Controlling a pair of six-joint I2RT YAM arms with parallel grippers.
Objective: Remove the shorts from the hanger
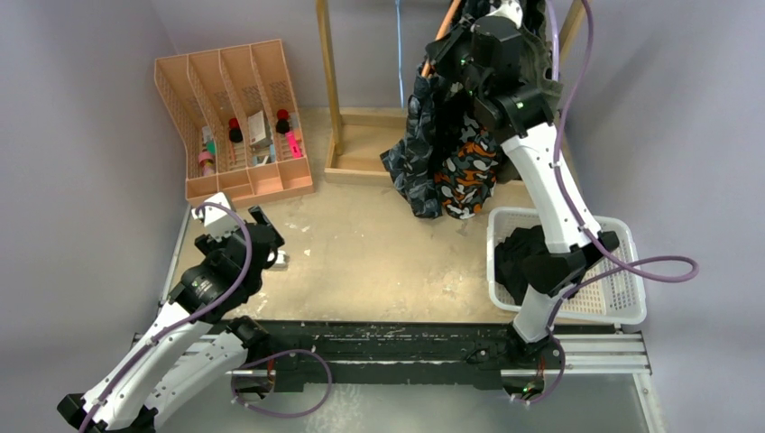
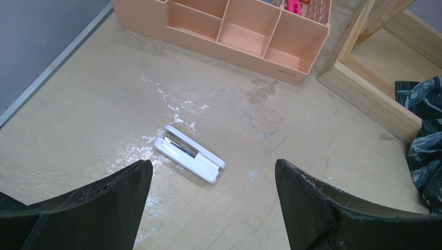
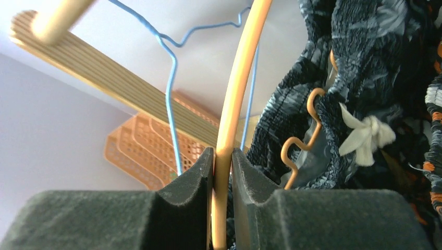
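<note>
In the top view, dark blue-grey patterned shorts [image 1: 421, 144] hang at the rack, beside orange, white and black camouflage shorts [image 1: 468, 171]. My right gripper has its fingers close on both sides of an orange bar [image 3: 241, 75], apparently a hanger's arm. No cloth shows between those fingers. Just right of it are the dark cloth [image 3: 292, 99] and a wavy orange hanger piece [image 3: 311, 104], partly covered by folds. Over the table's left side, my left gripper stands wide open and empty.
A white stapler [image 2: 190, 153] lies beneath the left gripper. Behind it stands a pink divided organizer [image 1: 248, 185] with small items. A white basket [image 1: 622, 280] holding black cloth is at the right. A blue hanger hangs near the right gripper. The table's middle is clear.
</note>
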